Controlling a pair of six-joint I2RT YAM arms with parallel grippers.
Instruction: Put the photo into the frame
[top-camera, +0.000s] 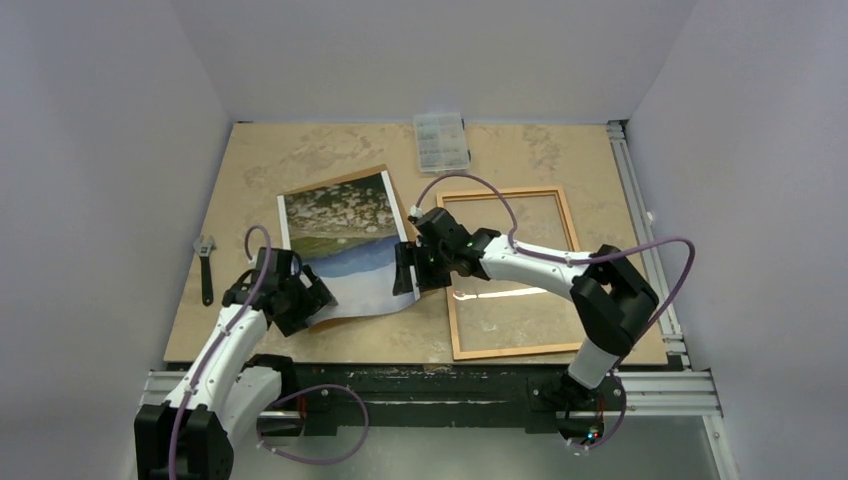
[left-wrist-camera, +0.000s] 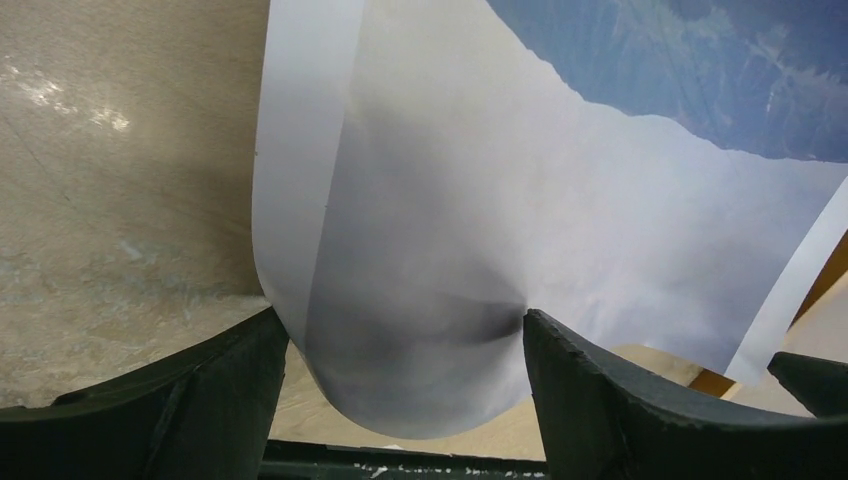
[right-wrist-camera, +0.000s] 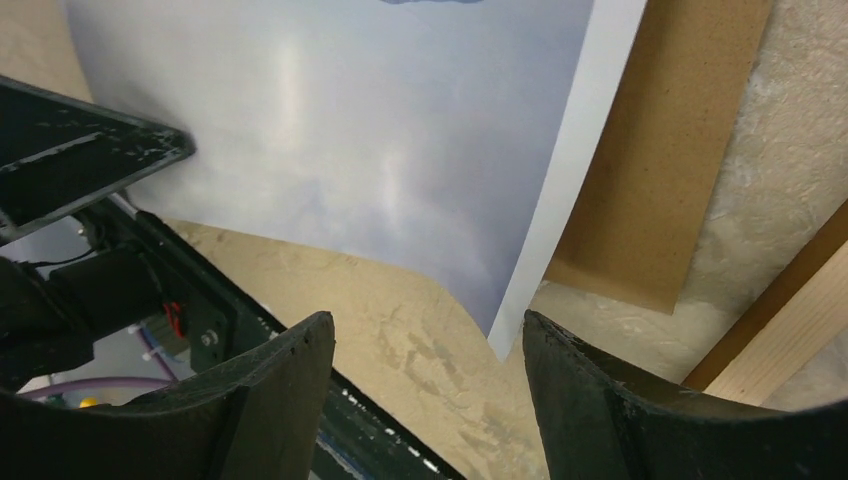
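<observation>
The photo (top-camera: 335, 225) lies slanted on a brown board on the left half of the table. Its near white part bulges up between the spread fingers of my left gripper; the left finger (left-wrist-camera: 225, 365) touches the photo's side edge, and a dent shows at the other fingertip. My right gripper stands open at the near right corner, whose white tip (right-wrist-camera: 508, 330) reaches in beside the right finger (right-wrist-camera: 575, 375). The wooden frame (top-camera: 570, 225) lies flat on the right half, partly covered by my right arm.
The brown board (right-wrist-camera: 650, 200) sticks out past the photo's right side. A clear compartment box (top-camera: 441, 141) stands at the back, and a wrench (top-camera: 206, 270) lies at the left edge. Bare table (top-camera: 300, 150) shows behind the photo.
</observation>
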